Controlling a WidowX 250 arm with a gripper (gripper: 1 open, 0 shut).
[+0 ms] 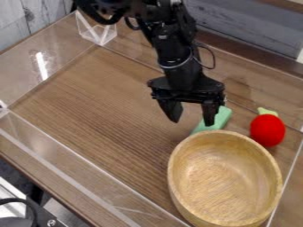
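The black robot arm reaches down from the top centre. Its gripper (192, 112) hangs open above the wooden surface, one finger on each side, over the upper part of a green object (213, 121) that lies flat behind the bowl. A large tan bowl (225, 186) fills the lower right. A red round object (268, 130), like a tomato, sits at the right, with something small and yellow-green at its back. Whether anything is between the fingers is hard to see.
A clear plastic container (95, 25) stands at the top left. The left and middle of the wooden surface (89, 106) are bare. A wooden ledge runs along the top right, and a dark cable or tube is at the bottom left.
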